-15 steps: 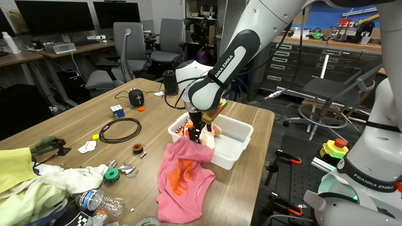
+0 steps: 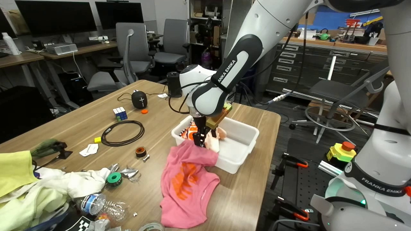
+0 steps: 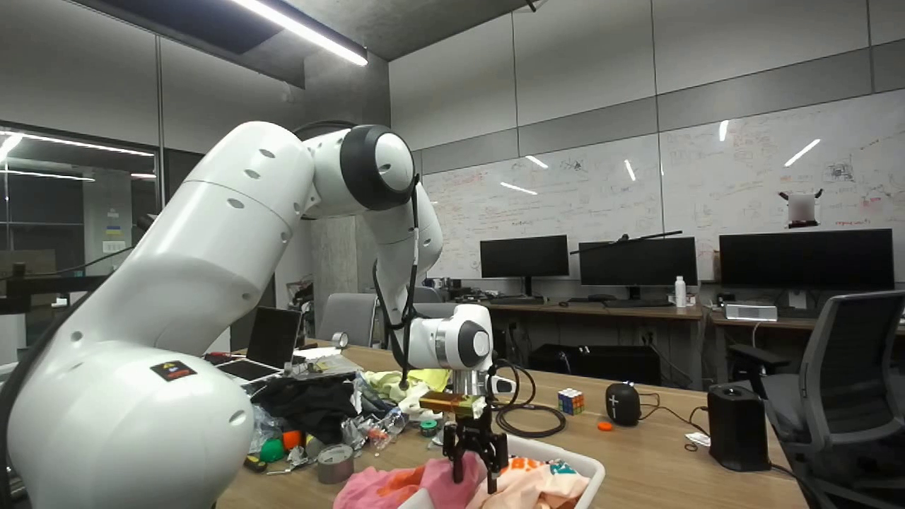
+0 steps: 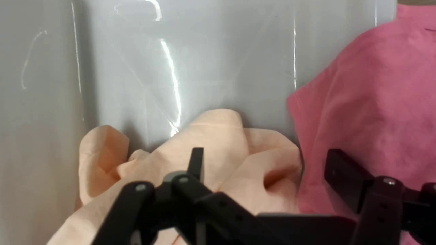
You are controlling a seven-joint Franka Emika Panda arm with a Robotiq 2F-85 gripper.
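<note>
A pink shirt with an orange print [image 2: 187, 192] lies partly on the table and partly draped over the near rim of the white bin [image 2: 252, 135]. Inside the bin rests a peach cloth [image 4: 216, 151], bunched up, with orange patterned fabric [image 2: 189, 132] beside it. My gripper is open at the bin's rim, pointing down. In the wrist view one finger [image 4: 196, 163] is over the peach cloth and the other is against or just above the pink shirt [image 4: 380, 98]; whether they touch is hard to tell.
Right of the cloth, the bin floor [image 2: 231, 146] is bare. A black cable coil [image 2: 123, 133], a puzzle cube [image 2: 120, 114] and a round speaker [image 2: 139, 99] lie behind. Clothes, a plastic bottle [image 2: 102, 205] and clutter fill the table's left side.
The arm has shifted very slightly, with the gripper a touch lower. The pink shirt and the bin look the same.
</note>
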